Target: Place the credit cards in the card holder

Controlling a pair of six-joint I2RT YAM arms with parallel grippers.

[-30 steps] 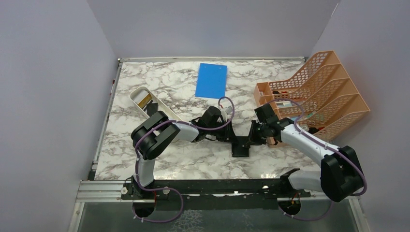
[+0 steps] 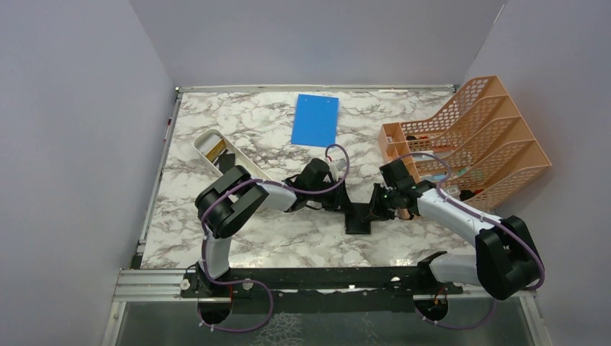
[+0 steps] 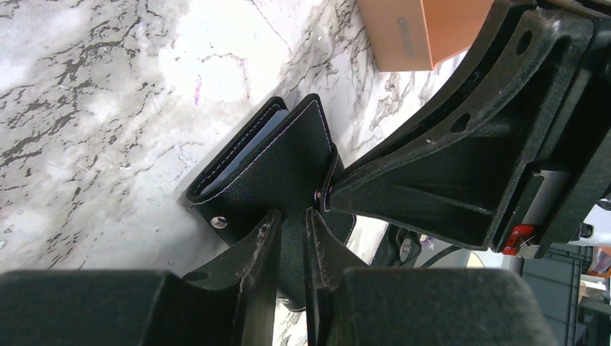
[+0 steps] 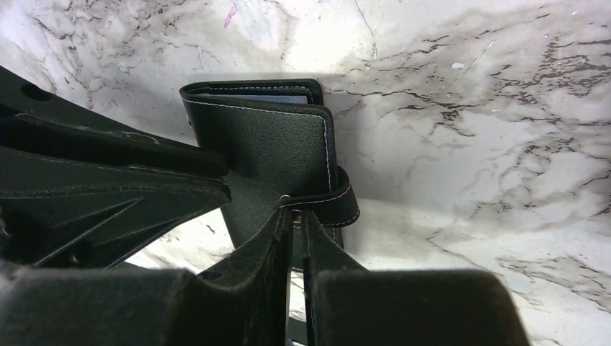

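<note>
The black card holder lies folded on the marble table between both arms. A pale card edge shows inside its top opening. In the left wrist view my left gripper is at the holder, its fingers close together with black leather showing in the narrow gap; it is shut on the holder's side. My right gripper is at the opposite side, fingertips by the end of the closing strap, a slight gap between them. Whether it pinches the strap is unclear. The strap lies across the holder's front.
A white tray at the left contains a yellowish item and a dark one, partly behind the left arm. The orange tiered rack stands right, close to the right arm. A blue sheet lies at the back.
My right gripper has shifted very slightly toward the front of the table over the holder. The left arm and the card holder have stayed in place.
</note>
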